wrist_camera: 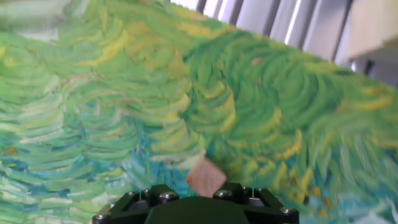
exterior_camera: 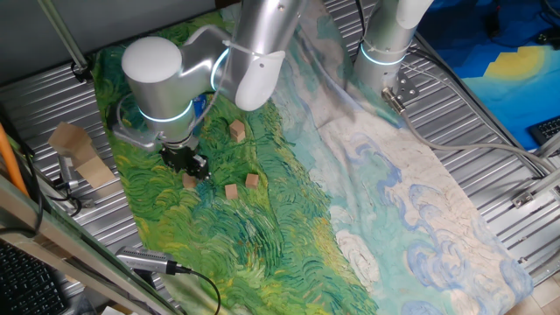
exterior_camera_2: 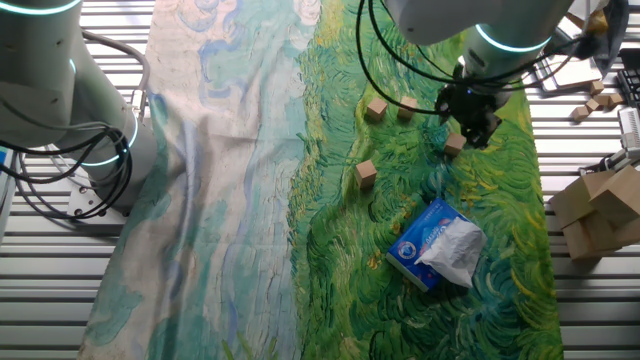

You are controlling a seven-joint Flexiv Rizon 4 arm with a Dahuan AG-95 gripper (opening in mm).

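Note:
Several small wooden blocks lie on the green part of the painted cloth. One block (exterior_camera: 190, 183) is partly covered by my gripper (exterior_camera: 198, 172); in exterior view 2 this block (exterior_camera_2: 455, 145) sits just beside the gripper (exterior_camera_2: 478, 128). From the wrist, the block (wrist_camera: 206, 178) shows past the gap of my gripper, whose fingers (wrist_camera: 163, 193) stand apart, open. The block appears to lie on the cloth, not held. Apart from it are a pair of blocks, one (exterior_camera: 231, 191) beside another (exterior_camera: 252, 181), and a lone block (exterior_camera: 237, 131).
A blue tissue pack (exterior_camera_2: 410, 255) with white tissue sticking out lies on the cloth near the lone block. Cardboard boxes (exterior_camera_2: 600, 215) stand off the cloth's edge. My arm's base (exterior_camera: 385, 52) stands at the back. The pale side of the cloth (exterior_camera: 385, 210) is clear.

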